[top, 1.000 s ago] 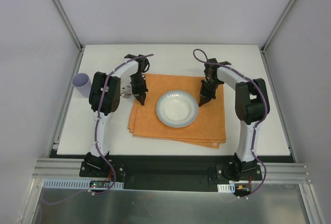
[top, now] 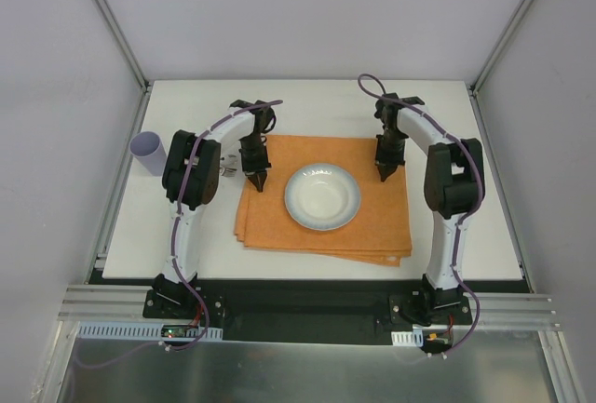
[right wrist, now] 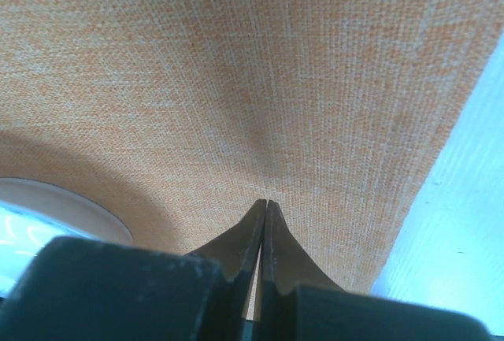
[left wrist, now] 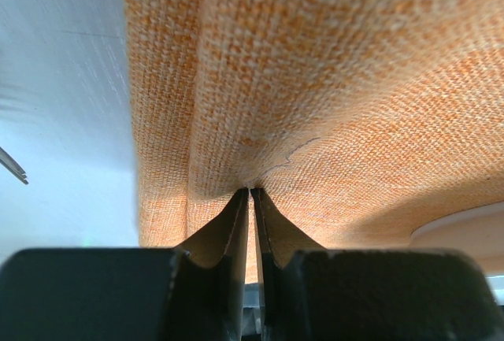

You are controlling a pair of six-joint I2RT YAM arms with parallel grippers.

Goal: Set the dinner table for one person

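An orange cloth [top: 358,235], folded so its layers show at the left and front edges, lies across the middle of the table. On it rests a white plate [top: 322,196], about at the cloth's centre. My left gripper [top: 261,188] is shut over the cloth's left part; in the left wrist view its fingertips meet at a small ridge in the fabric [left wrist: 260,132], and whether they pinch any cloth is unclear. Right of the plate, my right gripper [top: 383,178] is shut above the cloth [right wrist: 205,120], with nothing visible between its fingers.
A purple cup [top: 148,152] stands at the table's left edge. Metal cutlery [top: 228,166] lies beside the left gripper, partly hidden by that arm; one tip [left wrist: 13,166] shows in the left wrist view. White table [top: 209,254] is bare at front left.
Cloth and plate have shifted slightly right, along with my left gripper. My right gripper has moved right, away from the plate.
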